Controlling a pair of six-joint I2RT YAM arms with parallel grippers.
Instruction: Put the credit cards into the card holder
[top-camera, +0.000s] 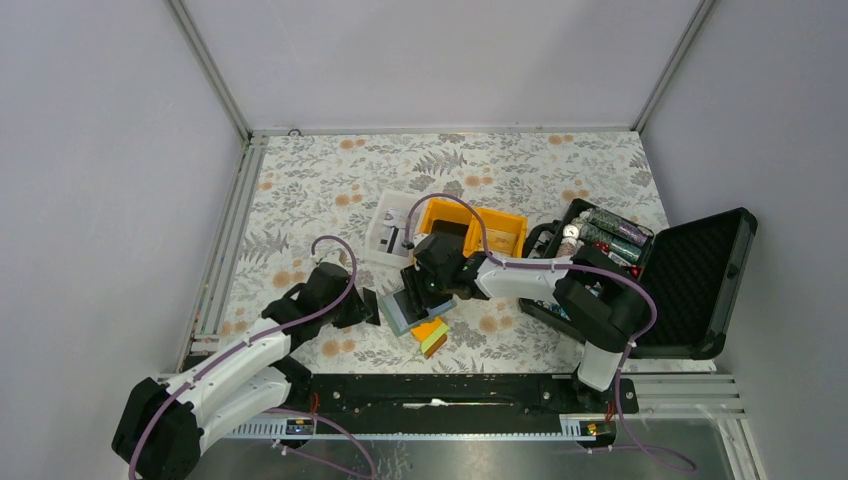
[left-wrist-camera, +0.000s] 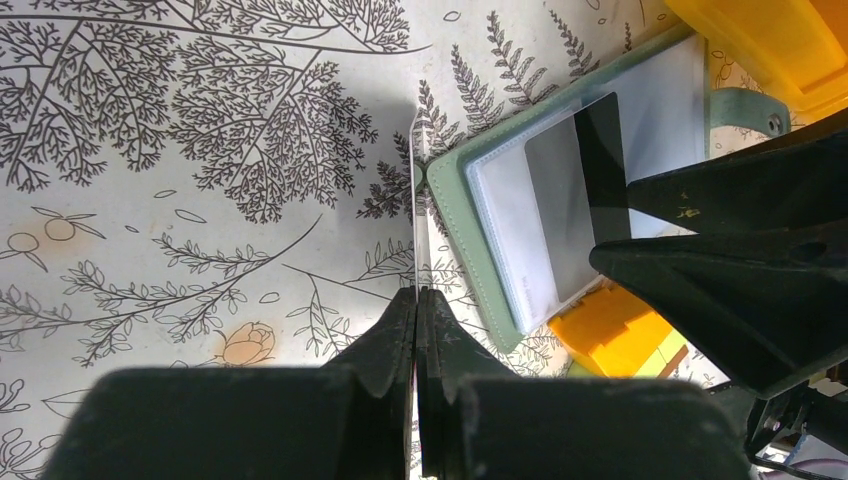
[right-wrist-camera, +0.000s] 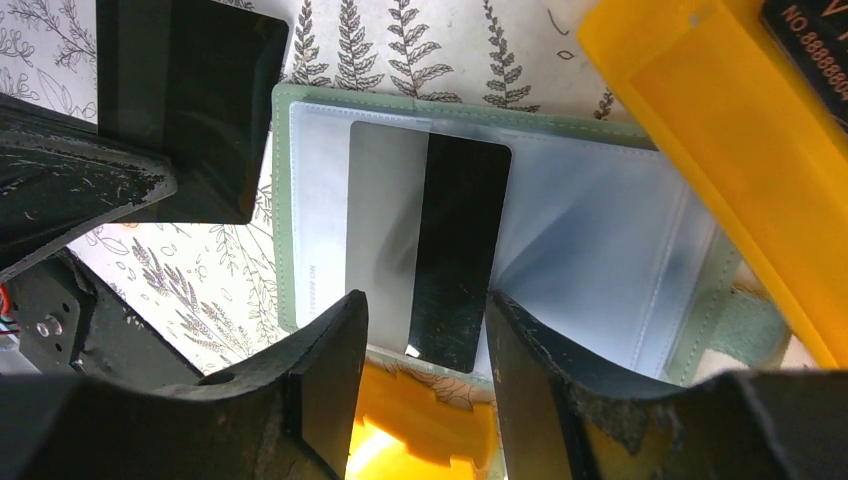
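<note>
The open card holder, green with clear sleeves, lies flat with a black card only partly inside a sleeve, grey where the sleeve covers it. My right gripper is low over the holder, its fingers at either side of the card's lower end; whether they touch it is unclear. My left gripper is shut on a thin dark card, seen edge-on in the left wrist view and held upright or tilted just left of the holder. Yellow and green cards lie beside the holder's near edge.
Behind the holder stand a white box and yellow bins. An open black case of bottles fills the right side. The far back and left of the table are clear.
</note>
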